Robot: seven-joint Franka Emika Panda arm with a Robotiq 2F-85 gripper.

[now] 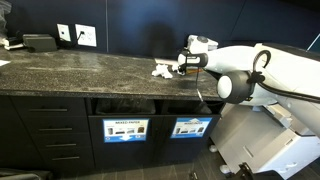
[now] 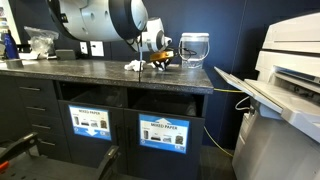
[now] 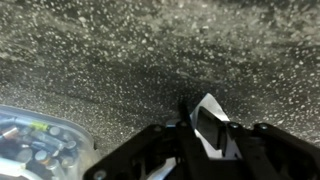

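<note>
My gripper is shut on a thin white piece, perhaps paper or cloth (image 3: 210, 107), whose pointed tip sticks out past the dark fingers. How much of it lies behind the fingers is hidden. Low over the right part of the counter, the gripper (image 1: 182, 69) shows small in the first exterior view. Just left of it rests a crumpled white bundle (image 1: 162, 71), also visible on the counter as a white bundle (image 2: 134, 66) in the second exterior view.
A clear tub (image 3: 48, 140) of small colourful items stands close by at the wrist view's lower left. Near the counter's right end is a clear container (image 2: 195, 48). The speckled dark counter (image 1: 80, 75) is mostly bare toward the left. Two bins' labels (image 1: 125, 130) face forward below.
</note>
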